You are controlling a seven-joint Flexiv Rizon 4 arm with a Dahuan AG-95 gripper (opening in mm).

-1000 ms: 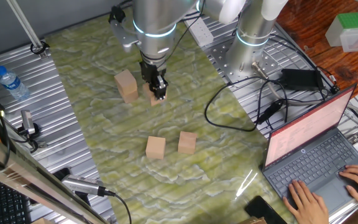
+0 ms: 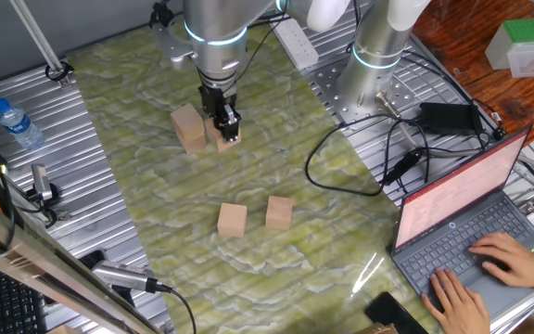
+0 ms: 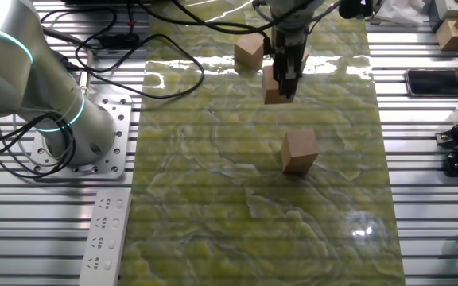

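My gripper (image 2: 230, 128) points down near the back of the green mat and is shut on a wooden block (image 2: 219, 141), which its dark fingers partly cover. In the second exterior view the gripper (image 3: 287, 83) hides the right side of this block (image 3: 272, 87). Just left of it in the first view stands a taller wooden block or stack (image 2: 191, 132); I cannot tell whether the two touch. Two more blocks sit toward the front of the mat, a left one (image 2: 232, 221) and a right one (image 2: 279, 212). The right one (image 3: 249, 51) shows at the top of the second view.
A black cable (image 2: 318, 172) loops onto the mat's right edge. Beyond lie a laptop (image 2: 462, 223) with a person's hands (image 2: 457, 301) on it, and a phone (image 2: 392, 313). The mat between the blocks and its left edge is clear.
My gripper and its block have moved left, closer to the taller block. The other blocks have stayed put. The person's right hand has shifted onto the keyboard.
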